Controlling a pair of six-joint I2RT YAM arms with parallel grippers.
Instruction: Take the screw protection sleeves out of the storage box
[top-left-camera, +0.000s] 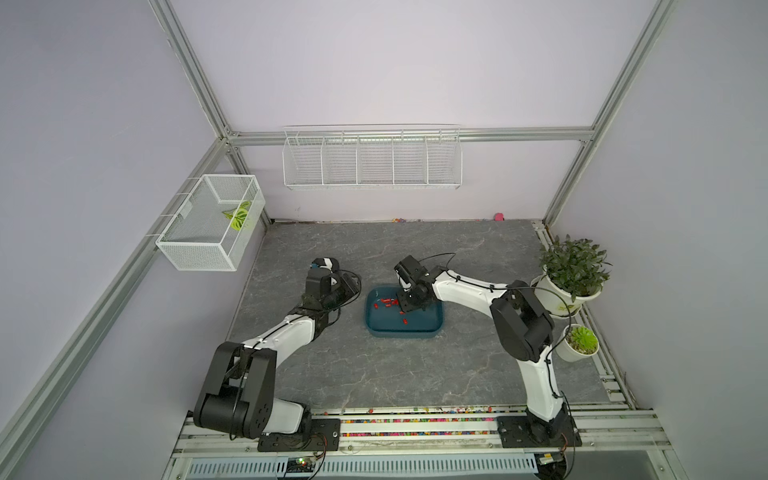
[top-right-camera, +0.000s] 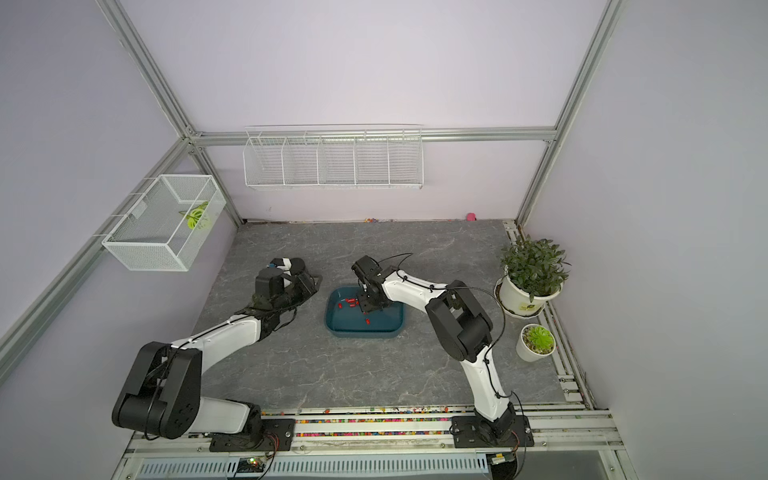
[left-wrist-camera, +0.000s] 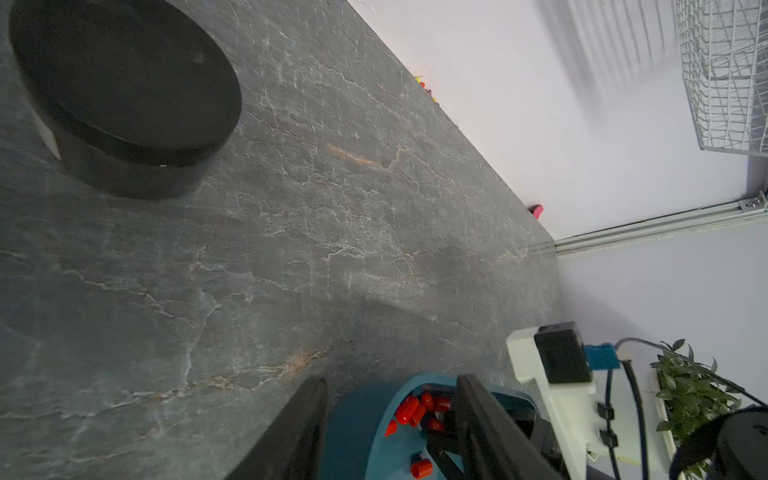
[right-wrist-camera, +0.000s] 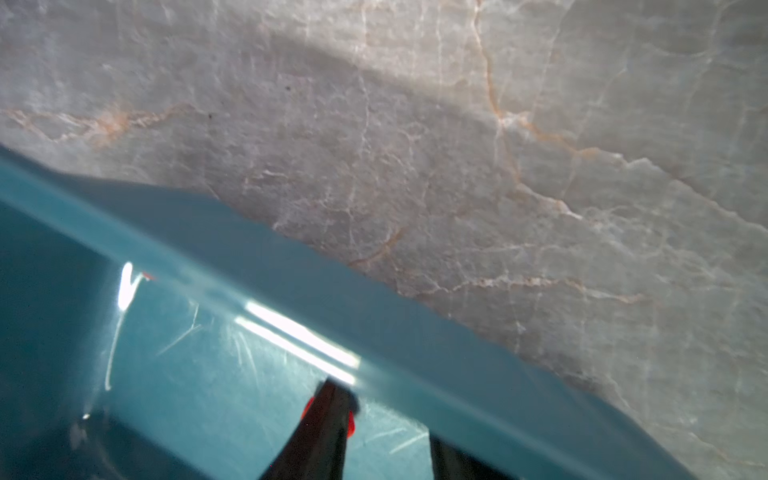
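The teal storage box (top-left-camera: 405, 333) stands on the grey table with several small red screw protection sleeves (top-left-camera: 388, 301) inside, most of them toward its left side. One sleeve (top-left-camera: 405, 321) lies apart, nearer the front. My right gripper reaches down into the box beside its wall, fingers part open; a red sleeve (right-wrist-camera: 350, 424) shows partly behind one finger, and I see none held. Left of the box, my left gripper hovers over the table, its fingers apart with nothing gripped between them.
A round container with a black lid (left-wrist-camera: 120, 80) stands behind the left gripper. Two potted plants (top-left-camera: 577, 268) line the right edge. White wire baskets (top-left-camera: 372, 160) hang on the walls. Open table lies in front of the box.
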